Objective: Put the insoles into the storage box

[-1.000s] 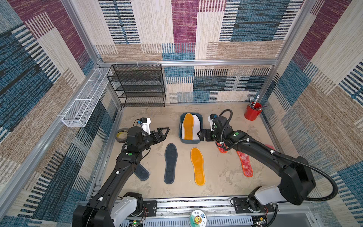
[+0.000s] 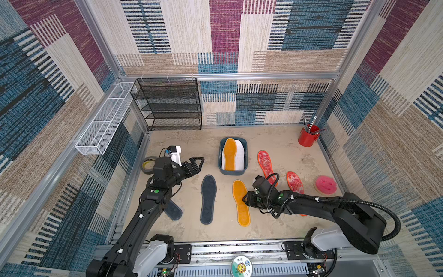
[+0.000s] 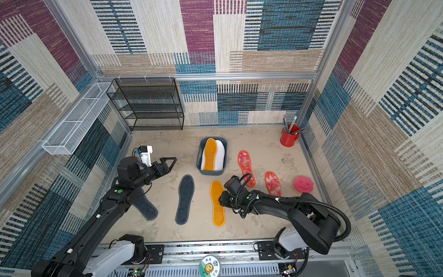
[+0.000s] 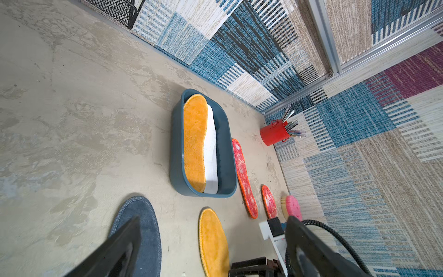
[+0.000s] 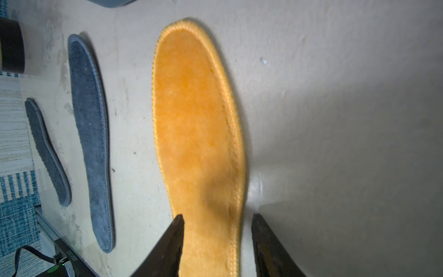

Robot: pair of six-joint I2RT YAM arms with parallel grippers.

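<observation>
The storage box (image 2: 233, 172) (image 4: 177, 147) holds an orange insole (image 4: 194, 138) and a white insole (image 4: 211, 161). An orange insole (image 2: 240, 198) lies on the table in front of it; my right gripper (image 2: 246, 199) is low over it, fingers part open around its right edge, nothing visibly gripped. A dark grey insole (image 2: 208, 198) lies left of that, another (image 3: 145, 207) farther left. Two red insoles (image 3: 244, 164) (image 3: 272, 182) lie to the right, partly behind my right arm. My left gripper (image 2: 196, 166) stands open and empty above the table, left of the box.
A red cup with utensils (image 2: 307, 137) stands back right, a pink round object (image 2: 325, 184) at the right, a tape roll (image 2: 147, 164) at the left. A black wire rack (image 2: 166, 106) and white basket (image 2: 101, 120) are on the walls. Table space behind the box is clear.
My right gripper has come down from beside the box toward the front, to the orange insole. The left arm has barely moved.
</observation>
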